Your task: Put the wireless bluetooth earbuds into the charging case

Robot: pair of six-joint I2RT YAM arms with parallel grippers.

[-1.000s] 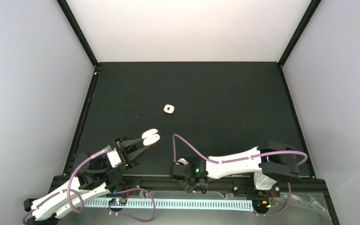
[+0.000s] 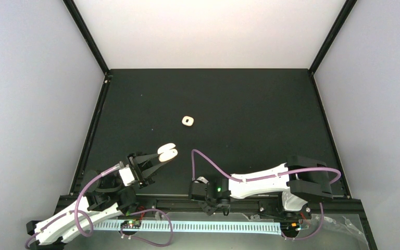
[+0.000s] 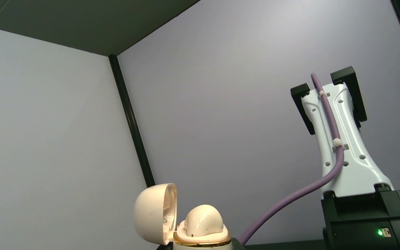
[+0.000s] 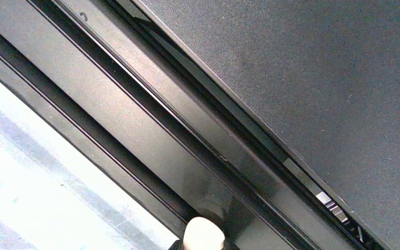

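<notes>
My left gripper is shut on the cream charging case, held up off the mat with its lid open. In the left wrist view an earbud sits in the case. My right gripper is low at the front edge, over the metal rail. In the right wrist view a small cream piece shows at the bottom edge between its dark fingertips, likely an earbud; whether the fingers grip it is hard to tell.
A small cream square piece with a dark centre lies on the black mat near the middle. The rest of the mat is clear. Walls enclose it at sides and back; a metal rail runs along the front.
</notes>
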